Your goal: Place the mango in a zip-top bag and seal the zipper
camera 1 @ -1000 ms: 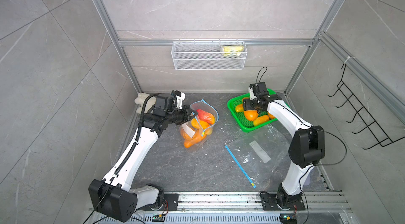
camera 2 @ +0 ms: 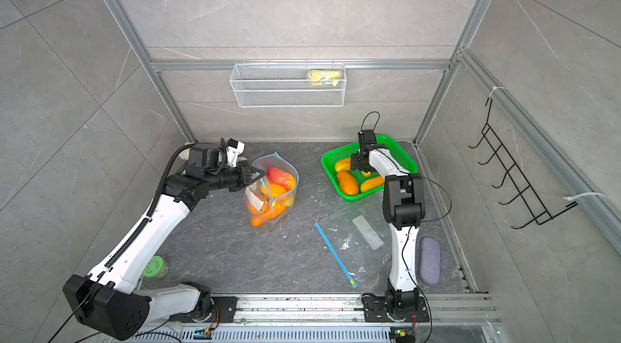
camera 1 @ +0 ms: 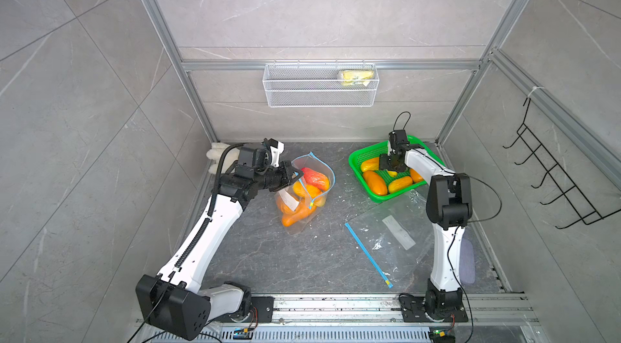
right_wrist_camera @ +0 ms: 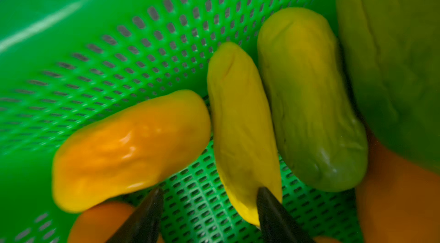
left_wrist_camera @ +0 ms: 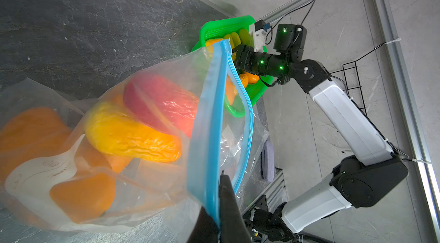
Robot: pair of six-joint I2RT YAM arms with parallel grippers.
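A clear zip-top bag (camera 1: 304, 210) full of red, yellow and orange mangoes stands left of centre. My left gripper is shut on its blue zipper edge (left_wrist_camera: 206, 128), holding the mouth up. My right gripper is over the green basket (camera 1: 359, 162), fingers apart with nothing between them, near a slim yellow mango (right_wrist_camera: 240, 128). An orange-yellow mango (right_wrist_camera: 130, 146) and a green-yellow one (right_wrist_camera: 311, 101) lie on either side of it.
An empty flat zip bag (camera 1: 375, 246) lies before the basket. A purple case (camera 2: 429, 259) lies at the front right. A wire rack (camera 1: 320, 84) hangs on the back wall. Centre front counter is clear.
My right arm has straightened and shifted within the basket; an orange mango seen under it now lies at the basket's front left. The left arm is unmoved.
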